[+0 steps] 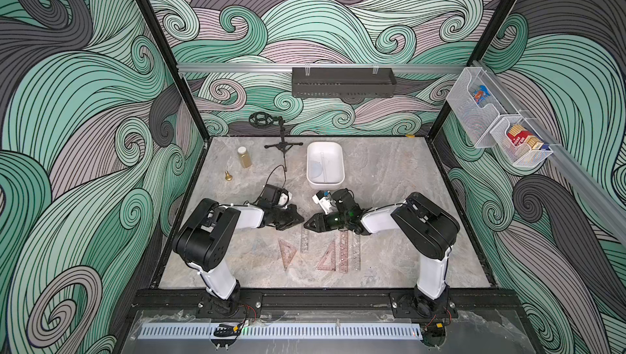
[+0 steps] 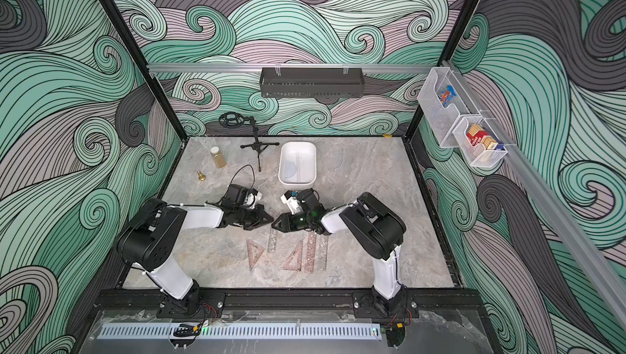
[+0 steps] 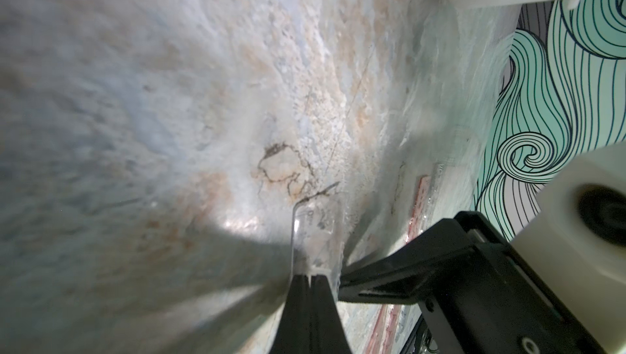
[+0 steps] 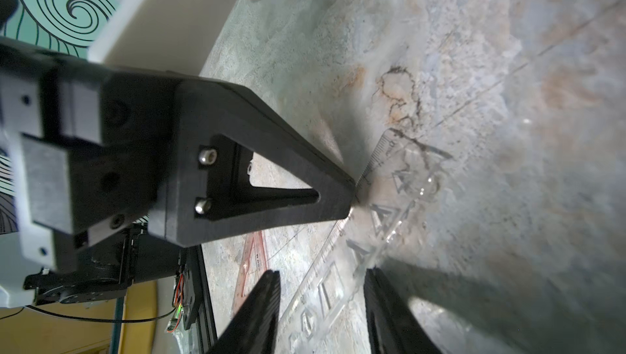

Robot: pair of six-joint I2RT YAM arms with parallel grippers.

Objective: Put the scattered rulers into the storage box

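Note:
A clear narrow ruler (image 4: 384, 213) stands out at the table's centre, both grippers at its far part. My left gripper is shut, its tips against the ruler's edge; whether any of it is pinched cannot be told. My right gripper has its fingers apart, with the ruler seen between and beyond them; contact is unclear. Closer to the front lie a pink triangle (image 1: 286, 254), a second pink triangle (image 1: 327, 259), a pink ruler (image 1: 343, 256) and another clear ruler (image 1: 355, 256). Behind the grippers sits the white storage box (image 1: 338, 181).
A black stand (image 1: 282, 144) is left of the box, with a capped bottle (image 1: 244, 157) and a small brass piece (image 1: 228, 176) further left. The two wrists are close together at the centre. Table at the right rear is clear.

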